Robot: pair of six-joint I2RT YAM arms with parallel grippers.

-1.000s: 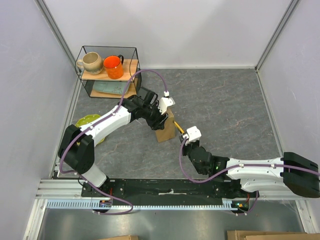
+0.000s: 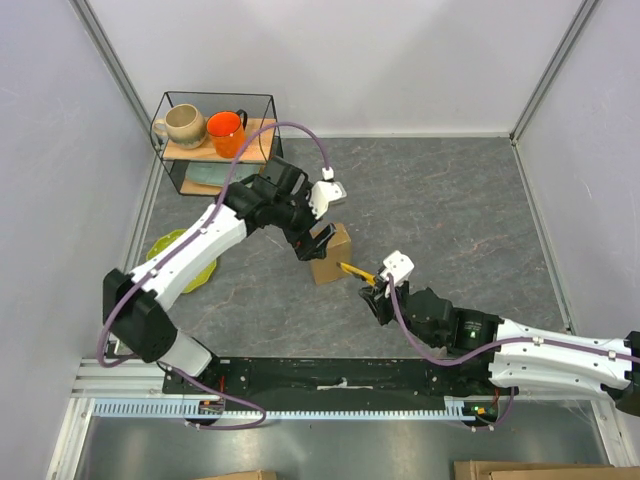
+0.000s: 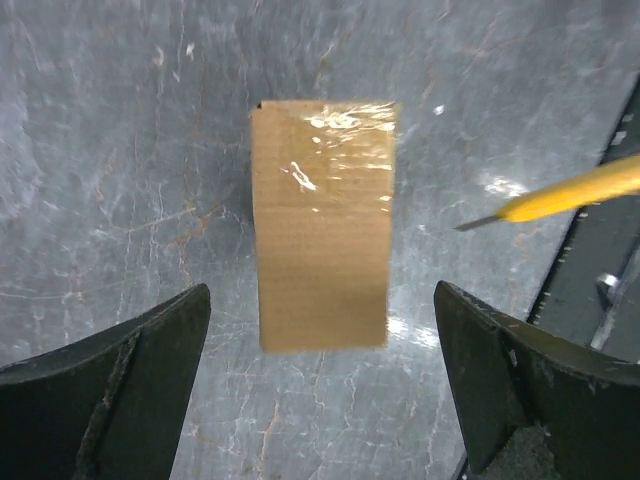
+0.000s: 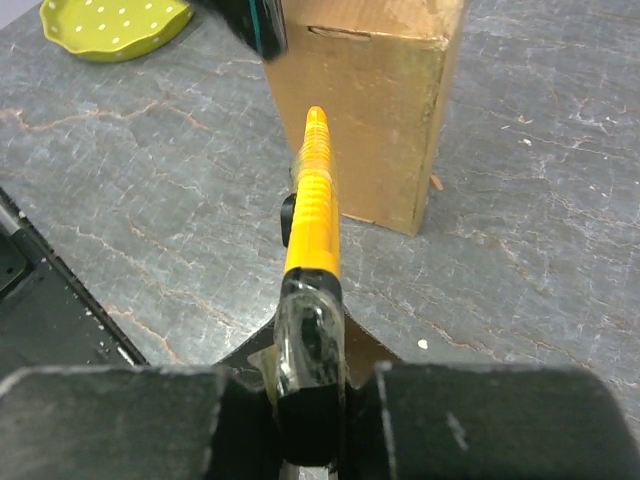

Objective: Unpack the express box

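Observation:
The brown cardboard box (image 2: 331,262) stands upright on the grey marbled table; clear shiny tape runs over its upper part in the left wrist view, where the box (image 3: 322,230) lies between and beyond my open fingers. My left gripper (image 2: 318,242) is open above and beside it, with nothing held. To the box's right, my right gripper is shut on a yellow utility knife (image 4: 316,215). The knife's thin blade (image 3: 478,224) shows in the left wrist view, pointing toward the box and clear of it.
A wire rack (image 2: 220,160) at the back left holds a beige mug (image 2: 184,126) and an orange mug (image 2: 226,134). A yellow-green dotted plate (image 4: 115,25) lies left of the box. The table's right and back areas are free.
My left gripper has opened and drawn slightly back from the box. The right gripper with the knife has moved away from the box, toward the front right.

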